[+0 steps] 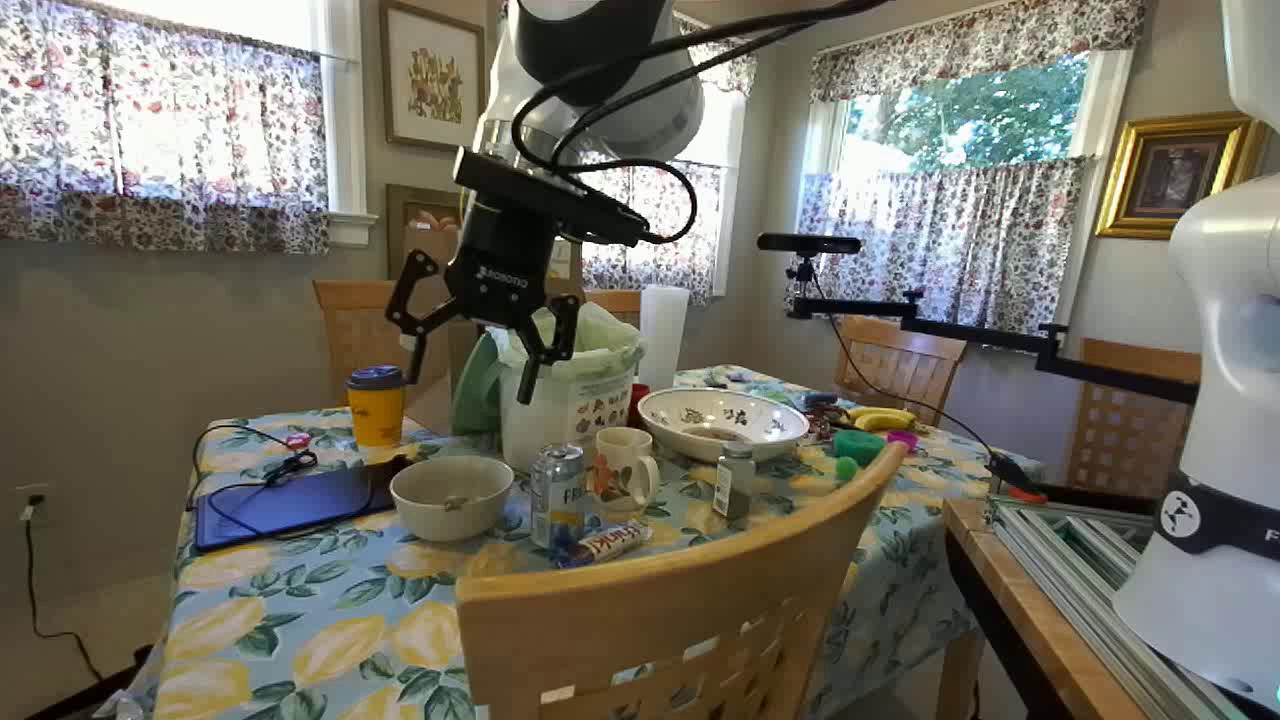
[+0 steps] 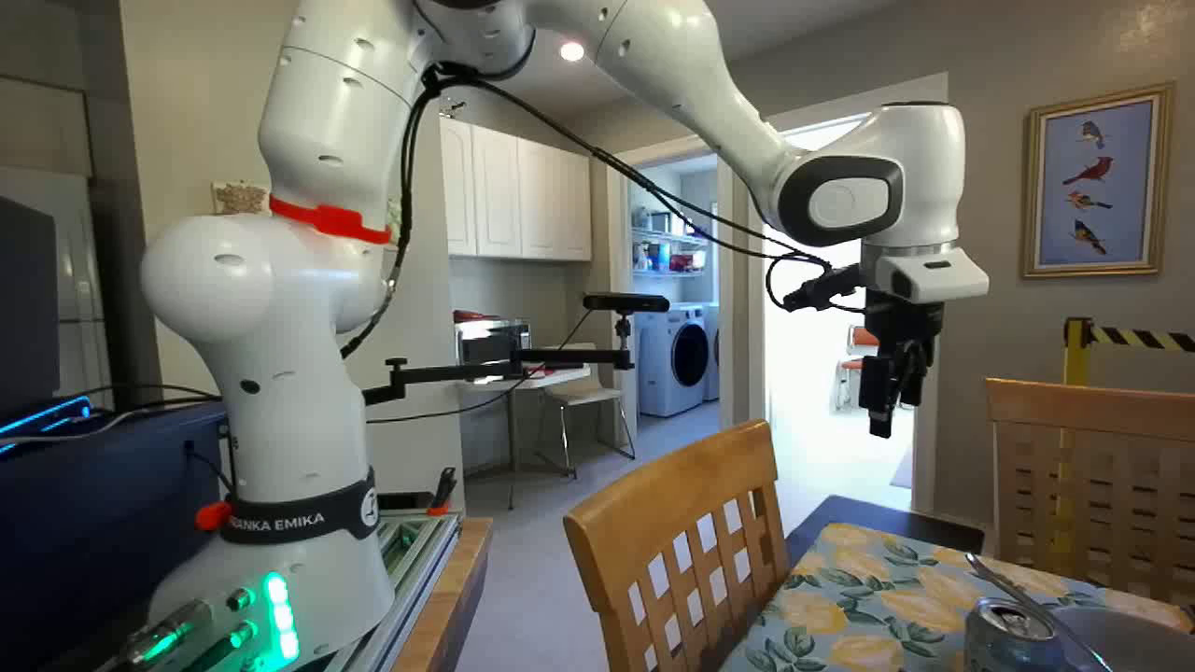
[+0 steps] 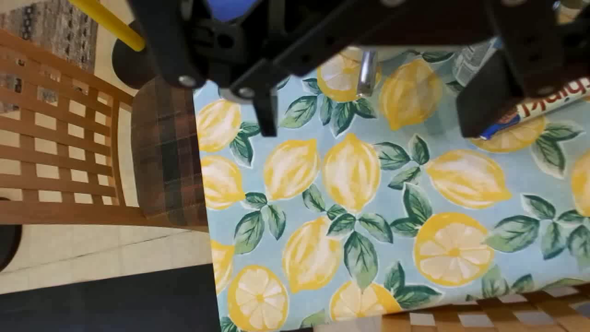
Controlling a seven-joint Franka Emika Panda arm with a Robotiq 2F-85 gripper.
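My gripper hangs high above the table, its two fingers spread wide with nothing between them. In the wrist view the open gripper looks down on bare lemon-print tablecloth. A grey bowl, a silver can, a white mug and a candy tube stand or lie below it towards the near side. From the bowl juts a metal utensil handle, whose end shows between the fingers from above. The bowl itself is mostly hidden behind the gripper in the wrist view.
A bag-lined white bin rises close behind the gripper. Around it are a yellow cup, a blue tablet, a patterned wide bowl and a small jar. A chair back borders the near edge; cloth at front left is clear.
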